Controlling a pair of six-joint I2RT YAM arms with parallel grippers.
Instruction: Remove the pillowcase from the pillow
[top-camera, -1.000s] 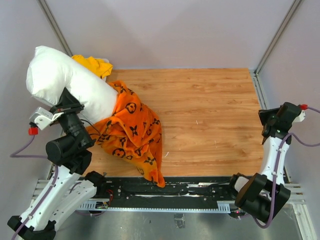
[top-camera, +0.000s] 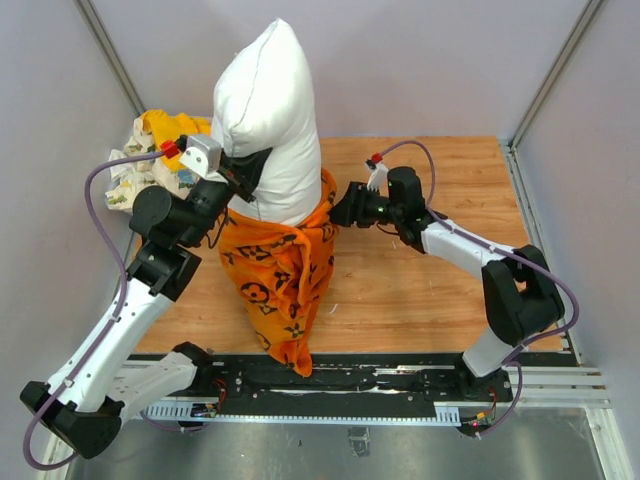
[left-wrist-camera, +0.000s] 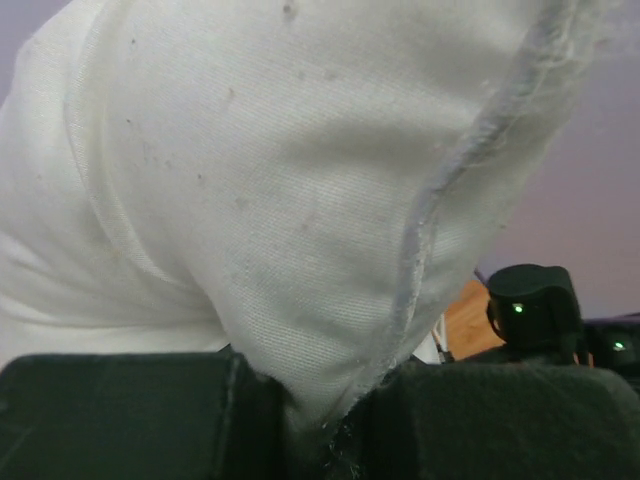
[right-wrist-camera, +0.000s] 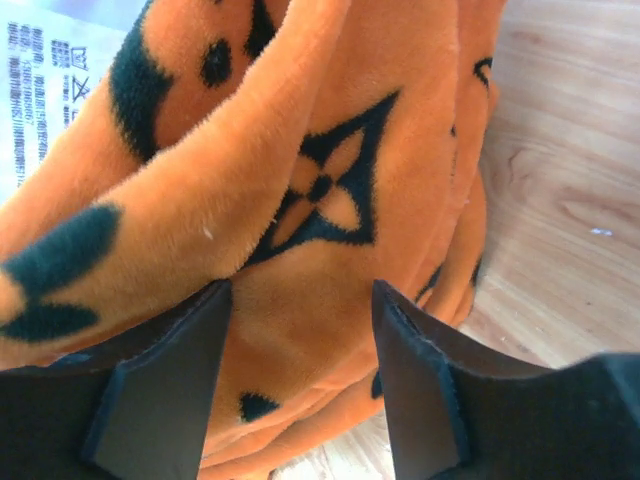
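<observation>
The white pillow (top-camera: 270, 100) is held up, nearly upright, by my left gripper (top-camera: 245, 170), shut on its fabric; the left wrist view shows the cloth pinched between the fingers. The orange pillowcase (top-camera: 275, 280), with black patterns, hangs round the pillow's lower part, down over the table's front edge. My right gripper (top-camera: 345, 210) is at the case's upper right side. In the right wrist view its two fingertips stand apart in front of orange folds (right-wrist-camera: 310, 330), with a printed white label (right-wrist-camera: 35, 90) at the left.
Yellow and printed cloths (top-camera: 165, 130) lie at the back left. The wooden table (top-camera: 430, 300) is bare on the right. A black rail runs along the front edge, and walls surround the workspace.
The left gripper has lifted the pillow up and rightward, drawing the case more upright. My right gripper has moved left from the table's right edge to beside the pillowcase.
</observation>
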